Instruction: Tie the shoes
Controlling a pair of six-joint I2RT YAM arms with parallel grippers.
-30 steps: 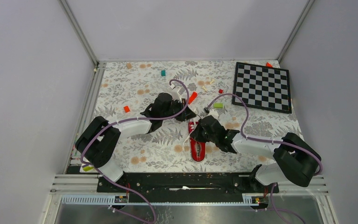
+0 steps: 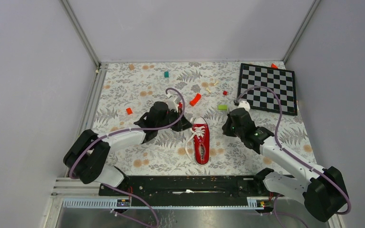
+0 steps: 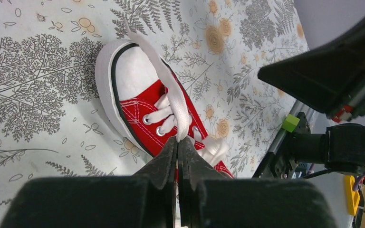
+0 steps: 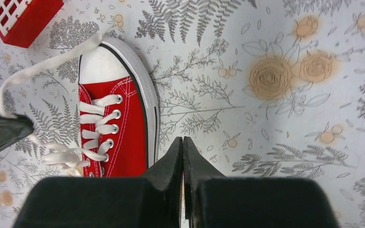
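Note:
A red low-top shoe [image 2: 201, 148] with a white toe cap lies lengthwise mid-table, toe pointing away. Its white laces [image 4: 105, 115] bunch in a loose knot [image 4: 62, 156] near the upper eyelets. My left gripper stands over the shoe's left side, shut on a white lace [image 3: 171, 90] whose free end sticks out past the toe. The other lace tail [image 2: 188, 147] trails on the table left of the shoe. Well right of the shoe, my right gripper is shut with nothing between its fingers, and the lace lies clear of it.
A black checkered board [image 2: 267, 88] fills the far right corner. Beyond the shoe lie a green block [image 2: 222, 107], a red block [image 2: 195, 99] and small pieces. The patterned cloth between the shoe and my right gripper is bare.
My right gripper has moved right, away from the shoe. My left gripper has shifted left and slightly nearer, still with its lace.

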